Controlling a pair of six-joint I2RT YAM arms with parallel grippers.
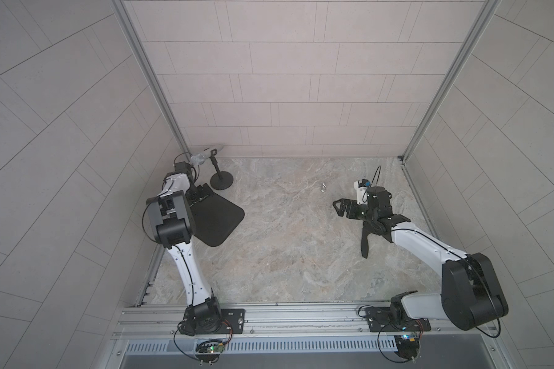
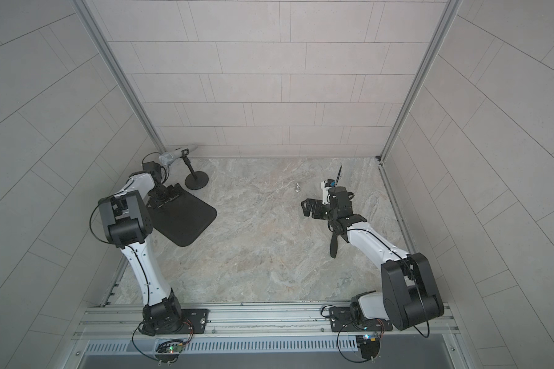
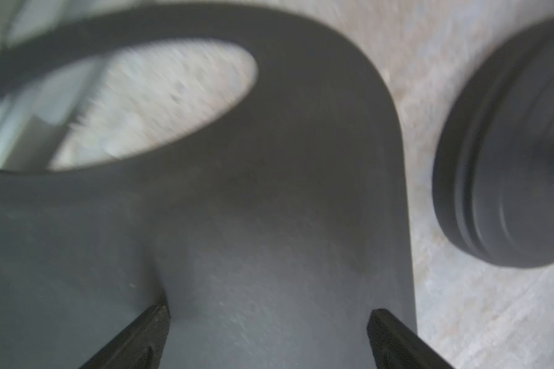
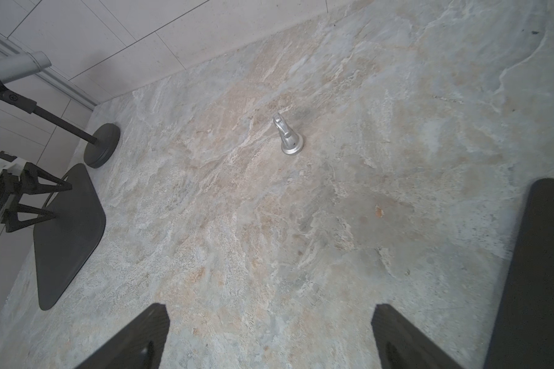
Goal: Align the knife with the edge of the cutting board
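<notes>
The dark cutting board (image 1: 217,215) lies flat at the left of the table, with its oval handle hole (image 3: 166,92) clear in the left wrist view. Over the handle end hangs my left gripper, its fingers spread apart and empty. A long dark flat piece (image 1: 365,241), apparently the knife, lies at the right, partly hidden beneath the right arm. Part of that dark piece (image 4: 532,283) also enters the right wrist view at its right edge. My right gripper is open and empty, pointing toward the bare table middle.
A stand with a round black base (image 1: 221,180) is close to the board's far corner. One small silver hook-like piece (image 4: 289,138) stands on the table toward the back wall. Between the two arms the tabletop (image 1: 283,246) is free.
</notes>
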